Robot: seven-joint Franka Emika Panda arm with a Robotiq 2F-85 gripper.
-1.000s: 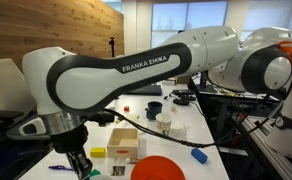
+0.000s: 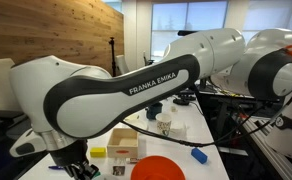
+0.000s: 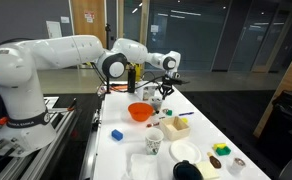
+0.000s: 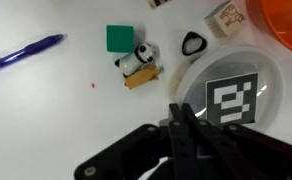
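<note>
In the wrist view, a clear round bowl [image 4: 272,100] lies at the right, with a black-and-white marker square [image 4: 232,100] showing inside its outline. My gripper has its dark fingers together at the bowl's left rim and looks shut on that thin rim. The bowl's lower edge is partly hidden behind the fingers. In exterior view 1 the gripper [image 2: 83,172] is low at the bottom edge of the picture, its tips hardly visible. From exterior view 2 it is small and far off, at the table's far end.
An orange-red bowl [image 4: 280,18] sits just past the clear one. Left of the rim are a green block [image 4: 120,39], a small panda figure [image 4: 136,58], an orange piece [image 4: 142,77] and a blue pen [image 4: 26,53]. A wooden box [image 2: 126,140] stands behind. The table's lower left is bare in the wrist view.
In exterior view 1 the arm's wrist and gripper have shifted slightly downward over the last second. The red bowl and the wooden box stay where they were.
</note>
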